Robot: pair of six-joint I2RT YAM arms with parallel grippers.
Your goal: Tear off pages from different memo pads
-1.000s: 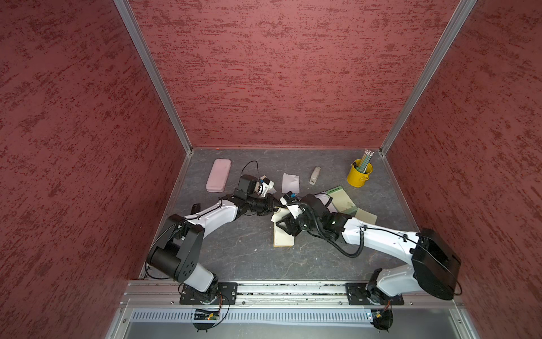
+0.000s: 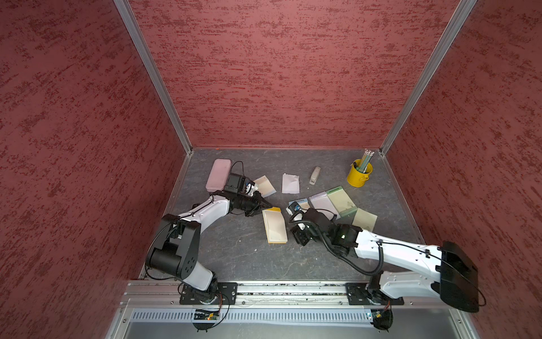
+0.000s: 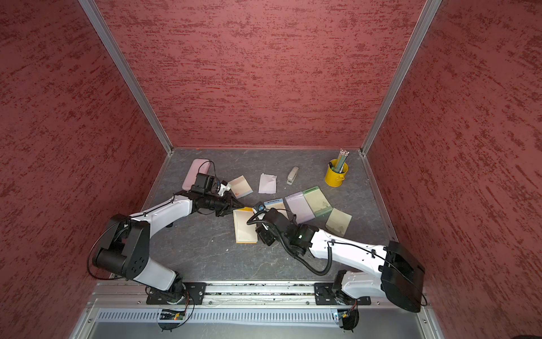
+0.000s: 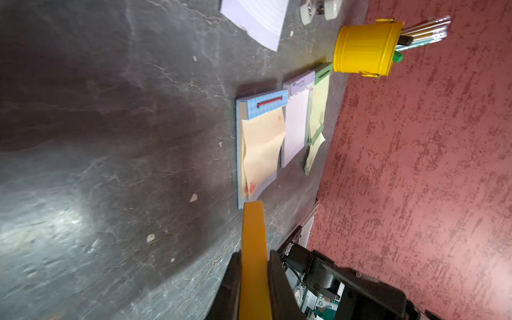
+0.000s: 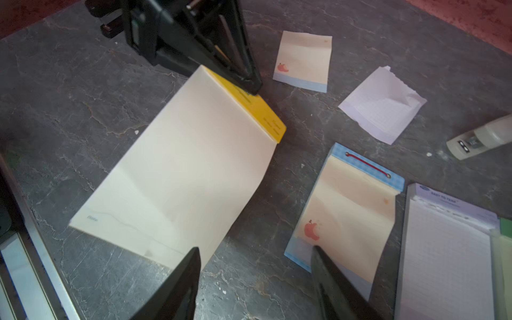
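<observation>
A memo pad with a yellow binding [image 5: 250, 101] is held off the table by my left gripper, which is shut on the bound edge. In the right wrist view its cream top page [image 5: 186, 165] slopes down from the binding, slightly curled and joined along it. My right gripper stands open just right of the pad, with bare floor between its fingers. A blue-topped pad [image 5: 346, 208] with a red apple print, a lilac pad [image 5: 448, 256] and a green pad [image 2: 341, 199] lie in a row to the right.
Loose sheets lie about: an apple-print sheet [image 5: 304, 58], a lilac sheet [image 5: 381, 104] and a pale green one [image 2: 364, 219]. A white stapler-like object [image 2: 315, 174], a yellow pencil bucket [image 2: 358, 175] and a pink case [image 2: 218, 174] stand farther back. Front left table is clear.
About a second ago the right gripper was at the pad; now it is clear of it. The right gripper has come forward, and the left has shifted left with the pad.
</observation>
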